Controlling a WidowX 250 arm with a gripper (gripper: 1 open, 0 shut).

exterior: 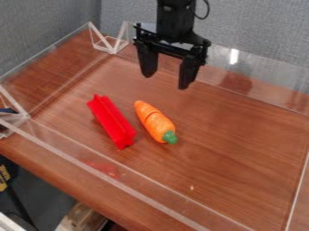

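Note:
A black gripper [168, 70] hangs high over the back of the wooden table, its two fingers spread wide with nothing seen between them. Below it and nearer the camera, an orange toy carrot [156, 121] with a green top lies on the tabletop. To its left lies a long red block [111, 121], parallel to it at a small distance.
The wooden table [229, 153] is clear on the right. Clear low walls line its edges, with white brackets [108, 41] at the back left. Grey padded walls stand behind and to the left.

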